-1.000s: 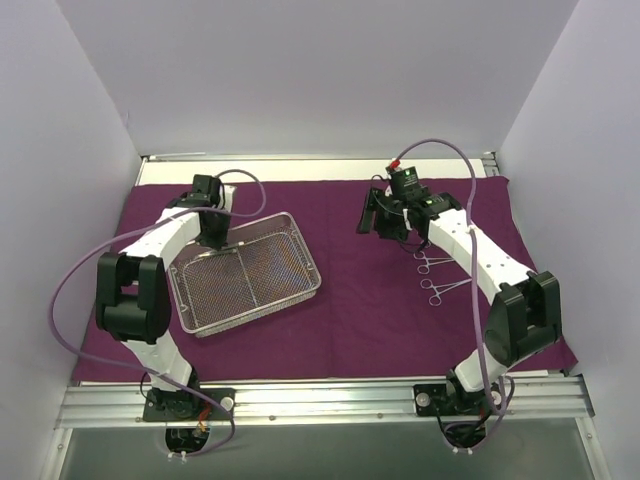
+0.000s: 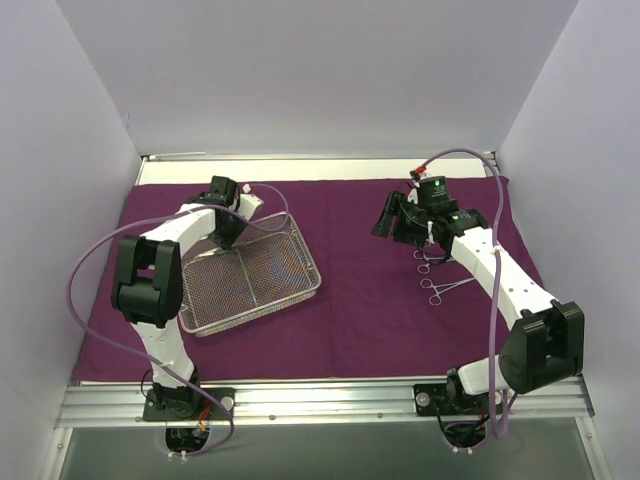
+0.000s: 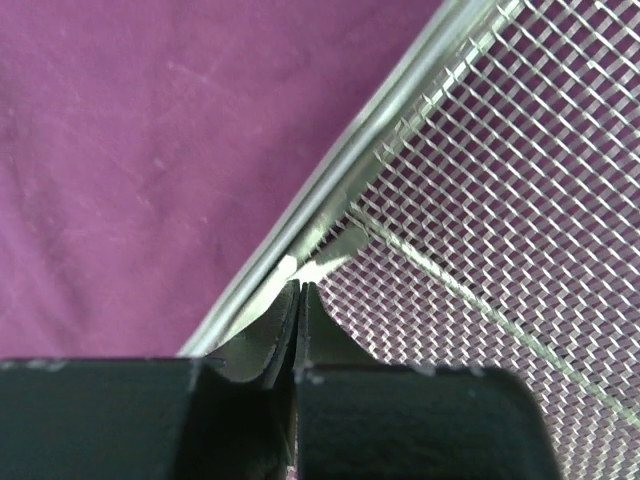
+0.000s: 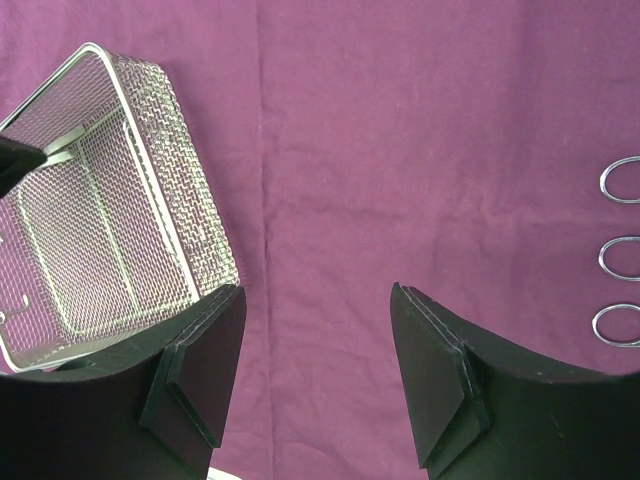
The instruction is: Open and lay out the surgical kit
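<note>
A wire-mesh tray (image 2: pixel 318 284) lies on the left half of the purple cloth. At its far side, my left gripper is shut on a flat silver instrument (image 3: pixel 335 252), whose blunt end shows just past the fingertips along the tray's inner edge. In the right wrist view pale pieces of this instrument (image 4: pixel 62 157) show beside the left gripper's dark tip. My right gripper is open and empty above the cloth, right of the tray. Ring-handled clamps (image 2: pixel 436 290) lie on the cloth at the right; their rings (image 4: pixel 606 258) show at the right wrist view's edge.
Bare purple cloth (image 2: pixel 350 320) spreads between tray and clamps. A small metal piece (image 4: pixel 14 308) shows near the tray's near end in the right wrist view. Purple tubes loop over both arms, and grey walls bound the sides.
My left gripper has moved to the right along the tray's far side, its wrist turning. The right gripper has shifted right toward the clamps. Tray and clamps appear unmoved.
</note>
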